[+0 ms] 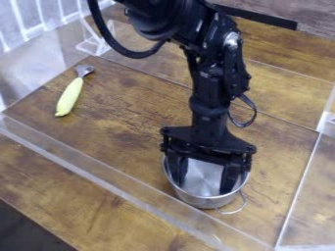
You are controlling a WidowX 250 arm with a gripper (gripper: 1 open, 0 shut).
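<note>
A steel pot (207, 196) with a wire handle stands on the wooden board at the front right. My black gripper (206, 167) is lowered into it, open, its two fingers inside the rim; whether anything lies between them is hard to see. A pale yellow corn cob (70, 96) lies at the left.
A metal utensil (84, 71) lies just beyond the corn. Clear low walls border the wooden surface (124, 118) at left, front and right. The middle left of the surface is free.
</note>
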